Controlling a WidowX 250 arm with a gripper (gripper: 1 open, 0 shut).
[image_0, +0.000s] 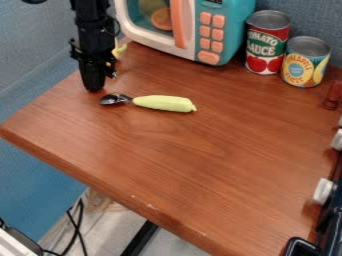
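My black gripper (96, 75) hangs at the back left of the wooden table, its tip low near the surface just behind a metal spoon (114, 99). The spoon's pale yellow-green handle, shaped (164, 103) like a toy corn or squash, points to the right. A yellow object (119, 50) is partly hidden behind the gripper. Whether the fingers are open or shut cannot be made out.
A teal toy microwave (185, 25) stands at the back, with a tomato sauce can (266, 45) and a yellow can (305, 62) to its right. A black appliance (327, 215) lines the right edge. The table's front (187, 180) is clear.
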